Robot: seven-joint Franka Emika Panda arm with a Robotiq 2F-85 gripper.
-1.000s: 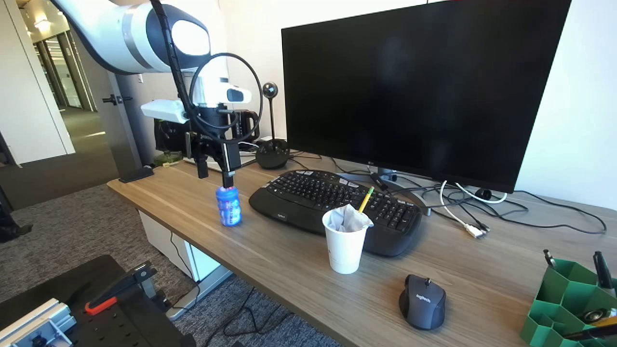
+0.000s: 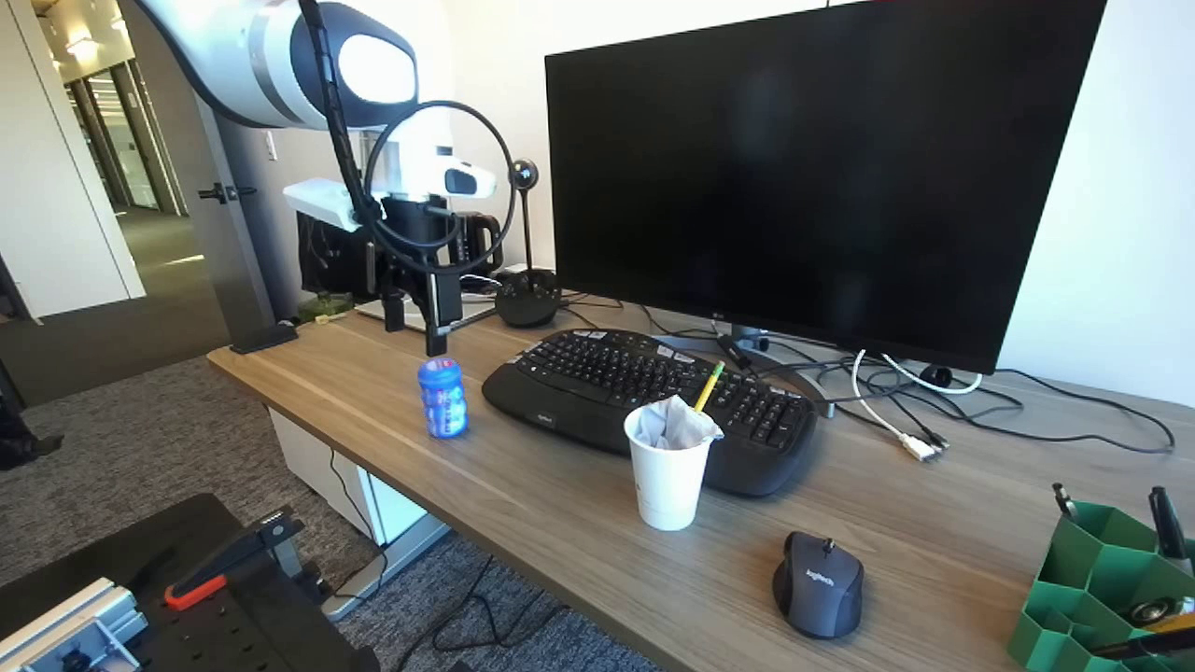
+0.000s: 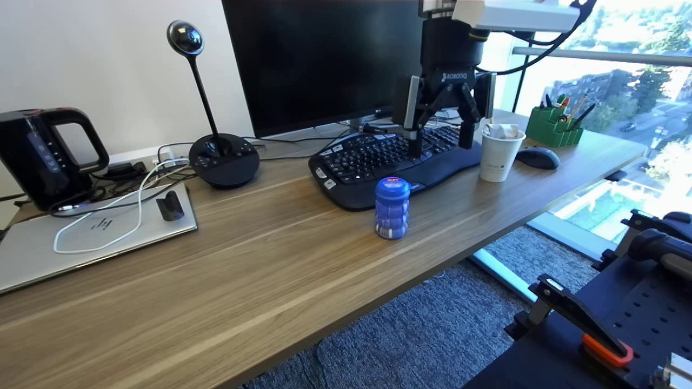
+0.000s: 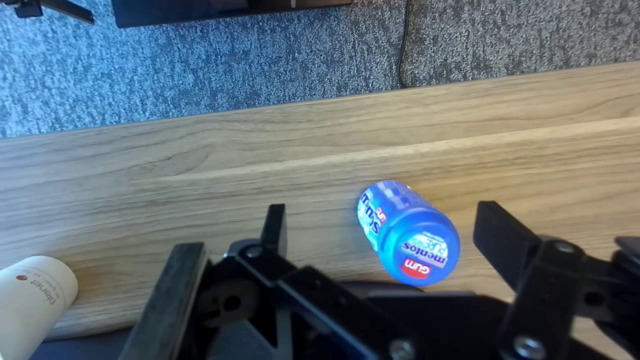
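Note:
A blue Mentos gum bottle (image 2: 443, 399) stands upright on the wooden desk, left of the keyboard's near corner. In exterior view 2 the same bottle (image 3: 392, 208) is in front of the keyboard. My gripper (image 2: 416, 338) is open above the desk, higher than the bottle's cap. From the wrist, the bottle (image 4: 410, 234) appears in the space between the two fingers, closer to the right-hand one (image 4: 502, 243). Nothing is held, and the fingers are clear of the bottle.
A black keyboard (image 2: 650, 392) lies beside the bottle. Along the desk stand a white paper cup (image 2: 669, 476) with crumpled lining, a mouse (image 2: 819, 586) and a green pen holder (image 2: 1084, 577). A webcam stand (image 3: 224, 159) and a laptop (image 3: 97, 232) sit toward the other end. Bare desk surrounds the bottle's front.
My gripper has risen slightly and shifted a little, so its fingertip no longer overlaps the bottle's cap in exterior view 1. The bottle has not moved.

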